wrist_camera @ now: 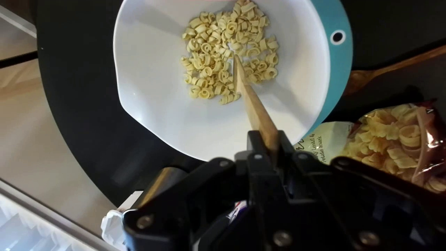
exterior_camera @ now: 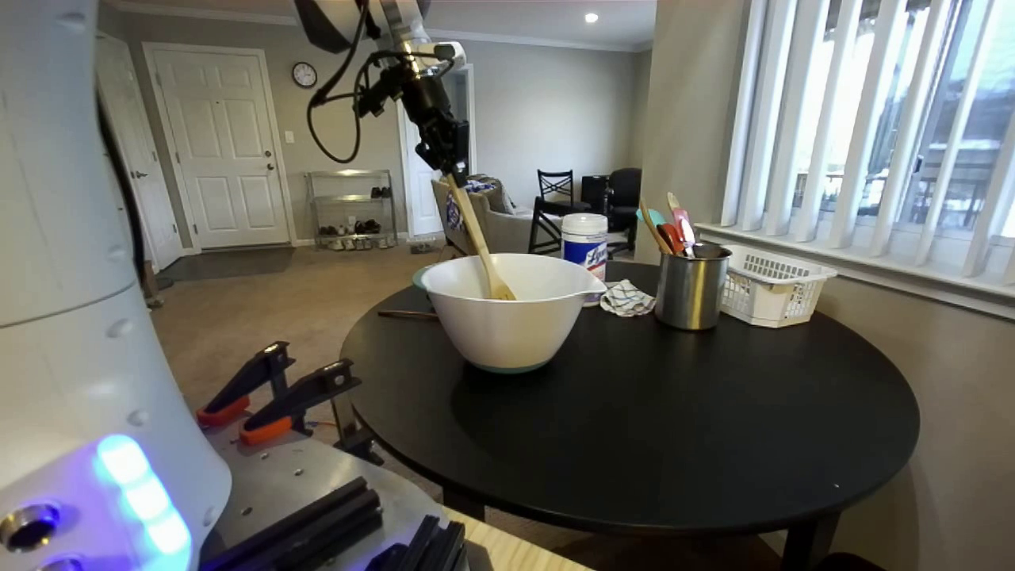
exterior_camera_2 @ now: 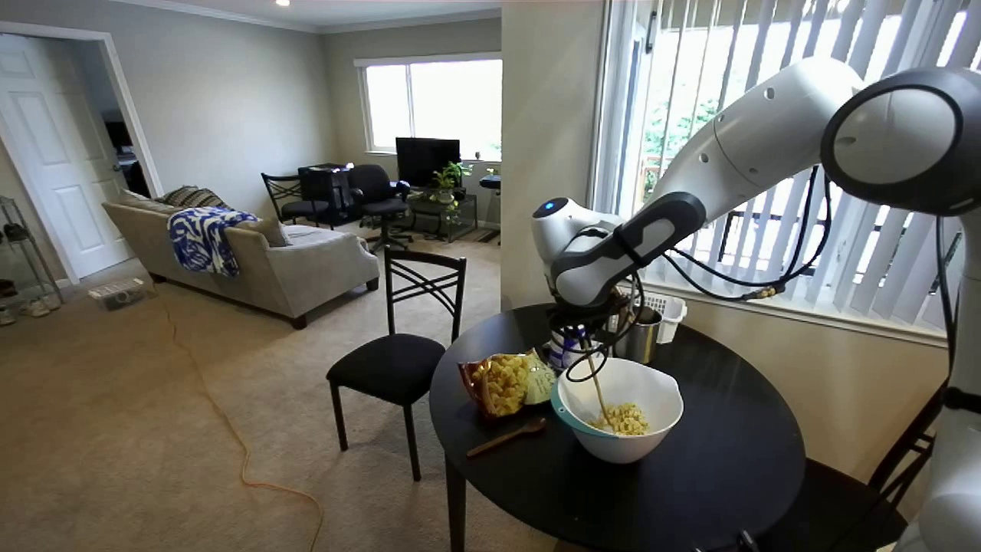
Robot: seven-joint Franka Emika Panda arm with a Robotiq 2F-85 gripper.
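My gripper is shut on the handle of a wooden utensil (wrist_camera: pixel 257 106), which slants down into a white bowl (exterior_camera: pixel 504 328) with a teal rim strip. Curled pasta-like pieces (wrist_camera: pixel 209 54) lie spread over the bowl's bottom, and in the wrist view the utensil's lower end is among them. Exterior view 1 shows its slotted head inside the bowl near the rim line, with my gripper above the bowl. Whether the head touches the bowl's floor cannot be told.
An open snack bag (exterior_camera_2: pixel 503 382) and a wooden spoon (exterior_camera_2: pixel 506 436) lie beside the bowl. A steel utensil pot (exterior_camera: pixel 691 290), a wipes canister (exterior_camera: pixel 584 249), a folded cloth (exterior_camera: pixel 627 299) and a white basket (exterior_camera: pixel 772 287) stand behind. The table's (exterior_camera: pixel 723 428) near right part is clear.
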